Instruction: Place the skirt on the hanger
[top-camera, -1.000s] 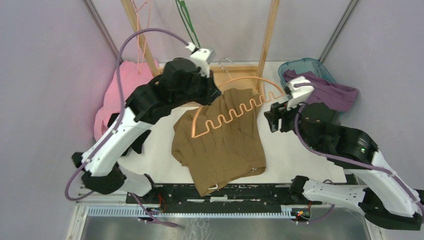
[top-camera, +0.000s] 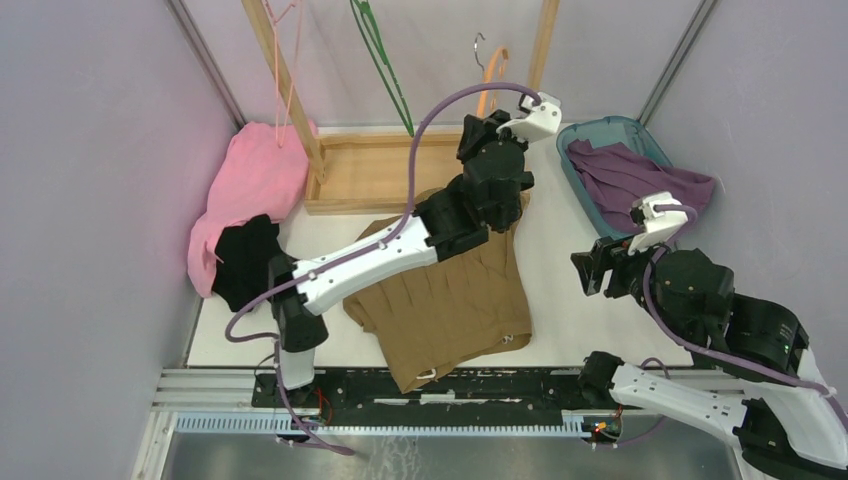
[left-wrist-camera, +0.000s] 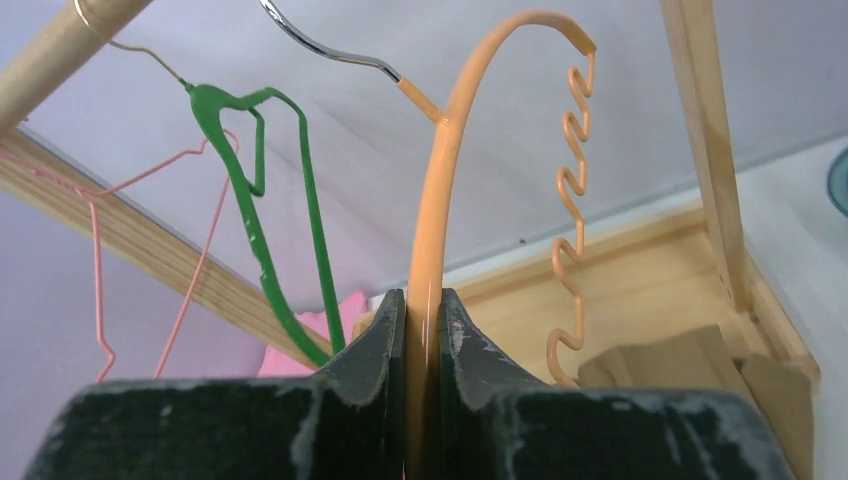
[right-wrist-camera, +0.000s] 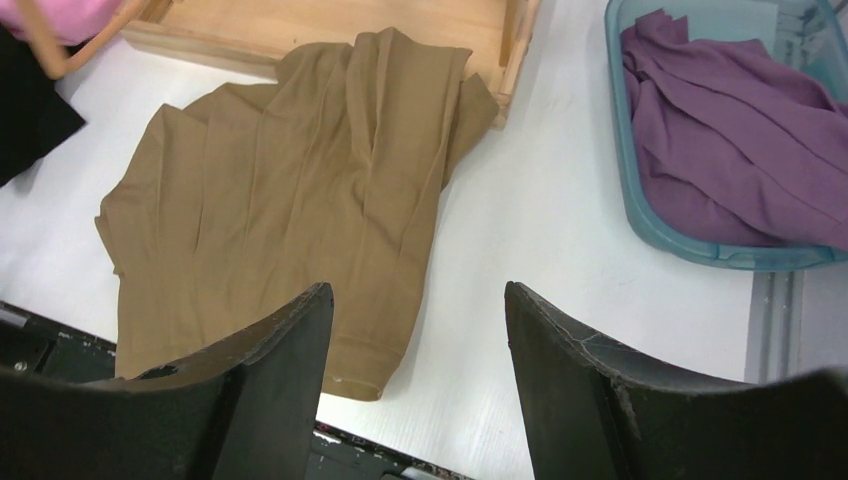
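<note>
My left gripper is shut on an orange hanger (left-wrist-camera: 460, 95), raised among the rack's wooden bars, with its hook upward and no cloth on it. The brown skirt (right-wrist-camera: 260, 210) lies spread on the white table (right-wrist-camera: 500, 240), its upper end at the wooden tray's front edge. My right gripper stands open above the table, to the right of the skirt, with nothing between its fingers.
Green (left-wrist-camera: 270, 280) and pink (left-wrist-camera: 98, 290) hangers hang left of the orange one. A blue bin (right-wrist-camera: 650, 220) with purple cloth stands at back right; pink and black cloths (top-camera: 240, 260) lie at left. Table space is clear right of the skirt.
My left gripper has carried the orange hanger from low over the skirt up and back toward the rack, turning it. My right arm has moved down and to the right.
</note>
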